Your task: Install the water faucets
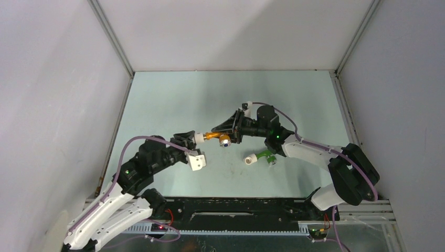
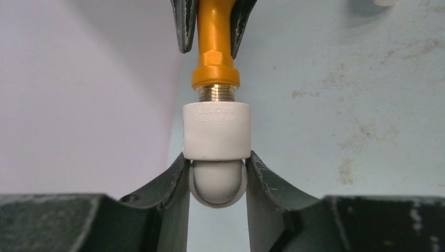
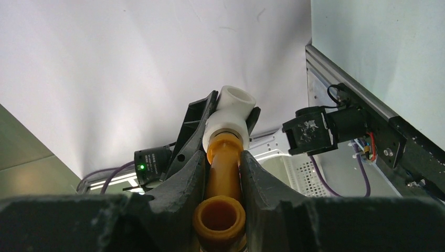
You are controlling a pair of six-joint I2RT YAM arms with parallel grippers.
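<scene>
My right gripper (image 1: 231, 128) is shut on an orange faucet (image 3: 224, 173), held horizontally above the table's middle. Its threaded end meets a white elbow fitting (image 2: 216, 131), with some metal thread still showing between the orange collar and the white rim in the left wrist view. My left gripper has its fingers around that white fitting, touching it from both sides; whether they grip it firmly is hard to tell. The white fitting's open branch faces up in the right wrist view.
A green faucet (image 1: 265, 155) with a white fitting (image 1: 250, 159) lies on the table (image 1: 173, 94) below the right arm. The back and side areas of the table are clear. Walls surround the workspace.
</scene>
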